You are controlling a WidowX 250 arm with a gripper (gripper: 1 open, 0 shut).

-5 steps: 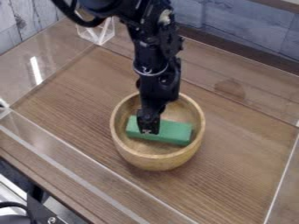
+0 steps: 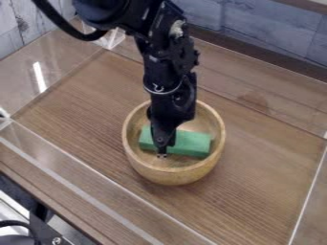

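A wooden bowl (image 2: 181, 169) stands near the middle of the table, holding a flat green rectangular block (image 2: 190, 144). My black gripper (image 2: 163, 149) reaches down from above into the bowl, its tips over the left end of the block. The gripper looks shut, though the dark fingertips partly hide that end of the block, and I see nothing clearly held between them.
The wooden tabletop (image 2: 76, 124) is bare to the left and right of the bowl. A clear plastic piece stands at the back left near the wall. The table's front left edge drops to a dark area.
The arm has shifted slightly over the last second, its tips settling lower at the block's left end. The bowl and block look almost unmoved.
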